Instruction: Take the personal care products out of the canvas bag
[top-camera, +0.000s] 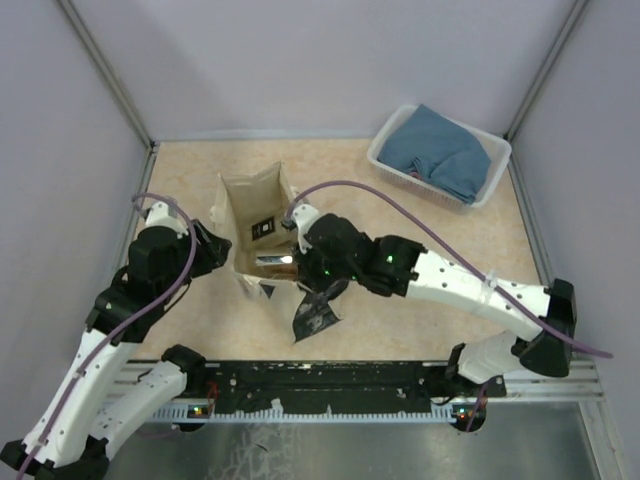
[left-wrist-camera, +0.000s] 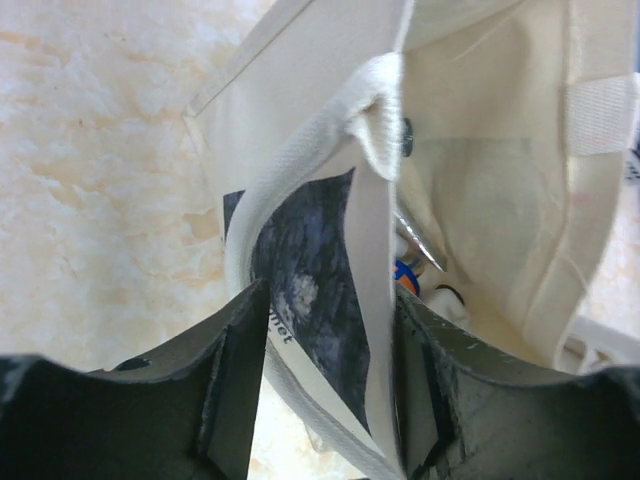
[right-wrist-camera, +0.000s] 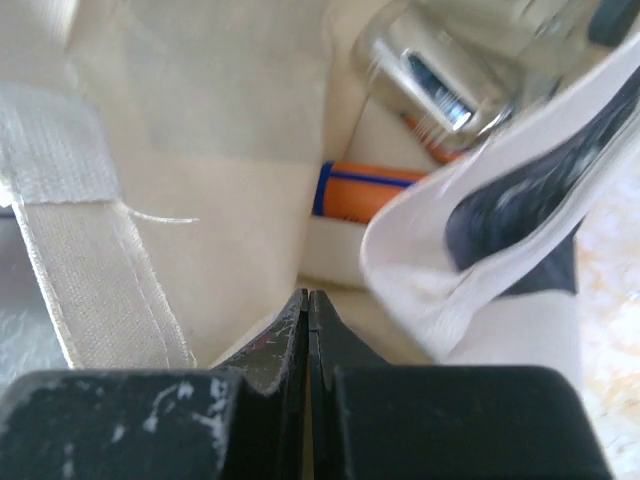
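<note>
The canvas bag (top-camera: 232, 205) stands open-topped on the table, cream with a dark printed panel (left-wrist-camera: 318, 280). Inside it, the right wrist view shows a silver canister (right-wrist-camera: 430, 75) and an orange cylinder with a blue end (right-wrist-camera: 362, 192); the top view shows a dark-labelled item (top-camera: 263, 228) and a shiny one (top-camera: 273, 260). At the bag's left side, my left gripper is open, its fingers on either side of the printed panel's edge. My right gripper is shut at the bag's mouth, nothing seen between its tips.
At the back right stands a white basket (top-camera: 487, 200) with a folded blue cloth (top-camera: 435, 155). Bare table (top-camera: 440, 320) lies right of the bag. The bag's wall and rim stand close beside both grippers.
</note>
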